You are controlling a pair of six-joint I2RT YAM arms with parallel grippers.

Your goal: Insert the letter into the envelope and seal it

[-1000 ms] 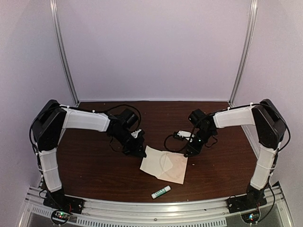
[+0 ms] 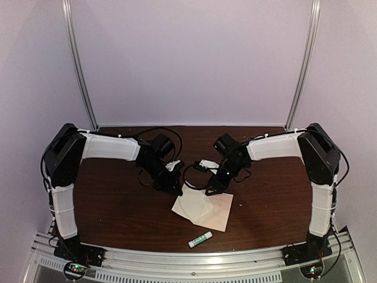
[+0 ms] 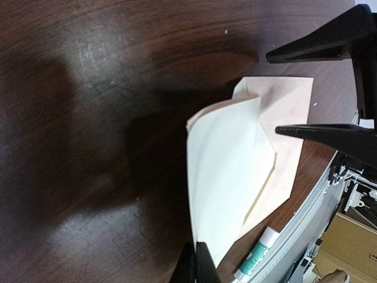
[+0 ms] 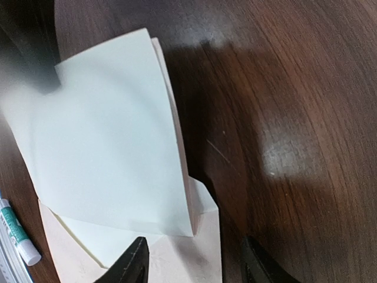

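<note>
A folded white letter overlaps the pale pink envelope, whose flap shows under it. My left gripper is shut at the letter's left edge, which seems to run into its fingertips. My right gripper stands open over the envelope, just beside the letter's right edge in the right wrist view, with nothing seen held. The letter's left part is lifted in the right wrist view, partly hidden by the dark left gripper.
A glue stick lies in front of the paper near the table's front rail. The dark wooden table is clear on both sides and behind.
My right gripper has moved left from the envelope's right side to above the paper's middle. The left gripper and paper have shifted only slightly.
</note>
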